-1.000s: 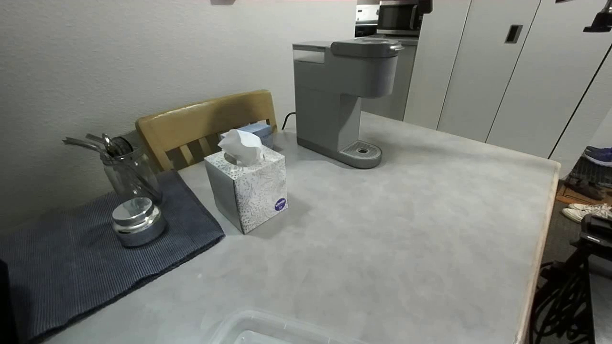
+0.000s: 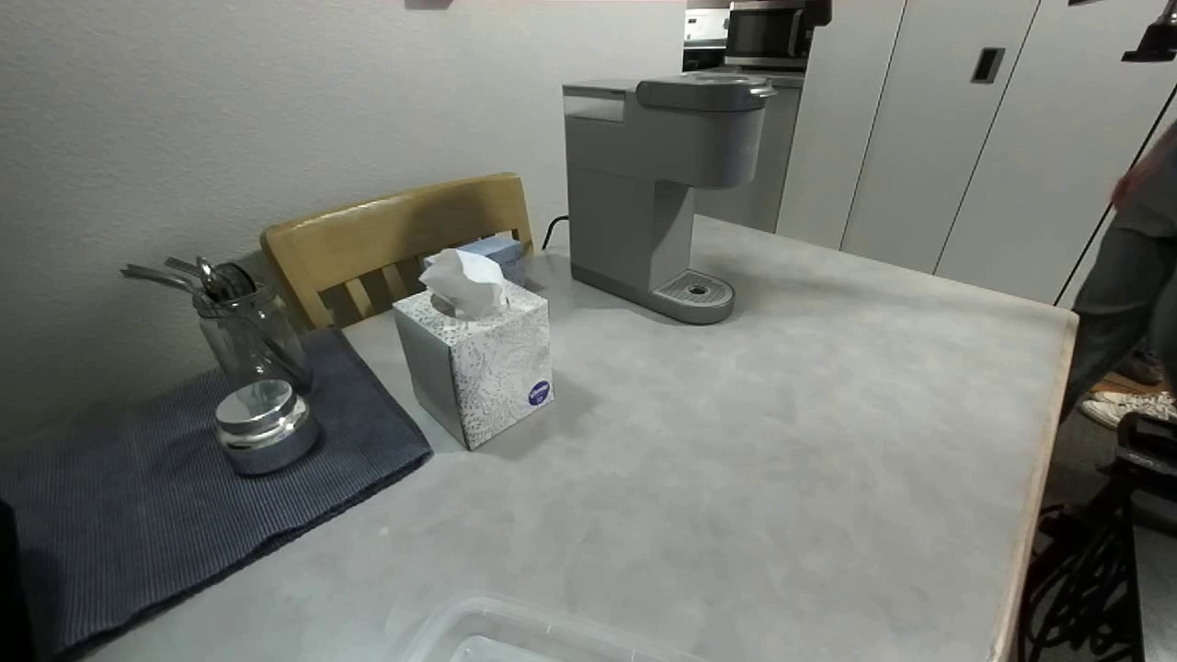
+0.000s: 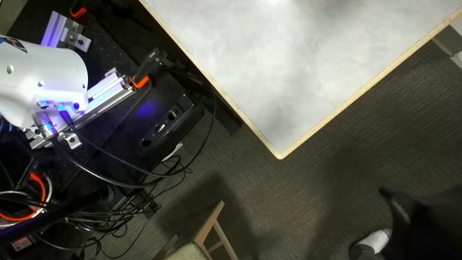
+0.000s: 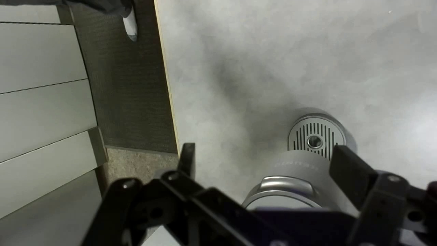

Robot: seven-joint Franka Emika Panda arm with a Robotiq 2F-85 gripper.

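In the wrist view my gripper is open, its two dark fingers wide apart. Below it stands the grey coffee maker, whose lid handle (image 4: pixel 286 184) and slotted drip tray (image 4: pixel 314 137) show between and beyond the fingers. Nothing is visibly held. From the side, the coffee maker (image 2: pixel 618 188) is upright at the back of the table with its lid down and its drip tray (image 2: pixel 695 291) bare. Exterior view 1 has only small dark parts at its upper edge, too little to make out the gripper; exterior view 2 does not show it.
A tissue box (image 2: pixel 502 370) stands left of the coffee maker. On a blue mat (image 2: pixel 143 496) are a silver-lidded jar (image 2: pixel 265 425) and a glass jar (image 2: pixel 256 331) of utensils. A clear container (image 2: pixel 485 623) sits at the front. The table's right half is clear.
A person has come into view at the right, beyond the table edge. The coffee maker, tissue box and jars have not moved.
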